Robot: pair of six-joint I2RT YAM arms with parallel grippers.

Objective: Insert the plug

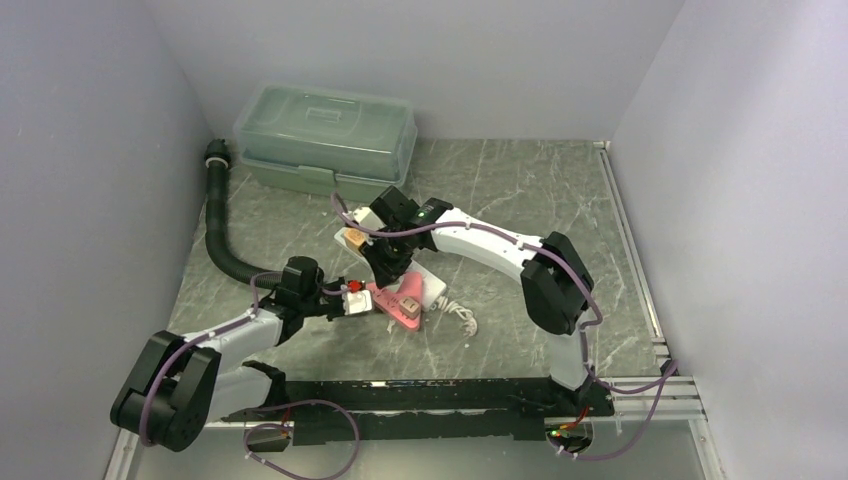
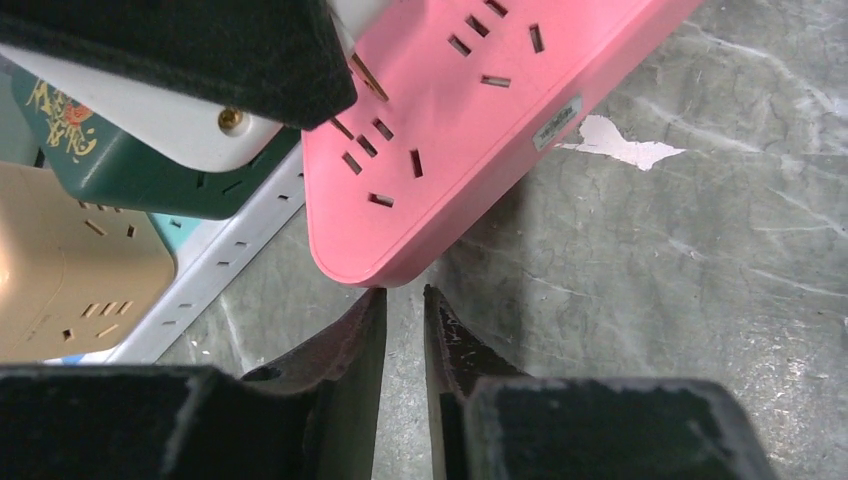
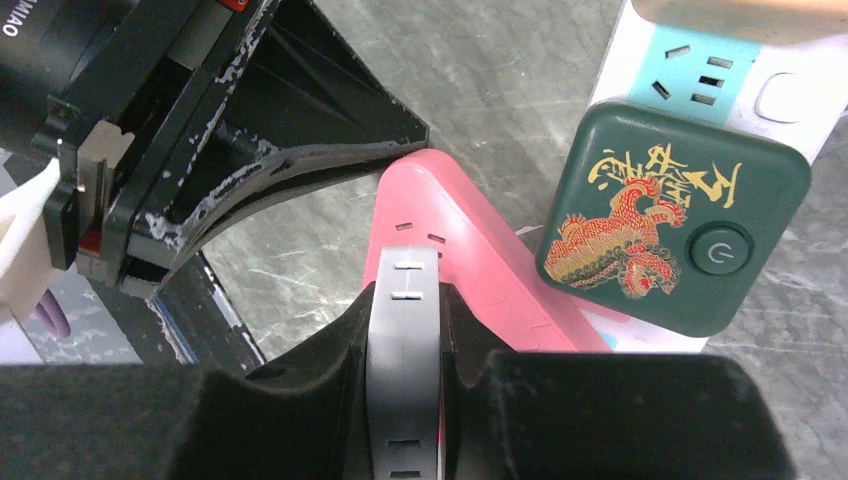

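Note:
A pink power strip lies at an angle on the grey table, its slots facing up. Its near rounded corner is close to the fingertips of my left gripper, whose fingers stand a narrow way apart with only table showing between them. In the right wrist view, the left gripper's finger reaches the strip's corner. My right gripper is shut on a white plug above the strip. In the left wrist view, the white plug points its metal prongs at the slots; whether they enter cannot be told.
Behind the pink strip is a white strip carrying a green block and a beige block. A coiled white cord lies to the right. A lidded green box stands at the back; the right table is otherwise clear.

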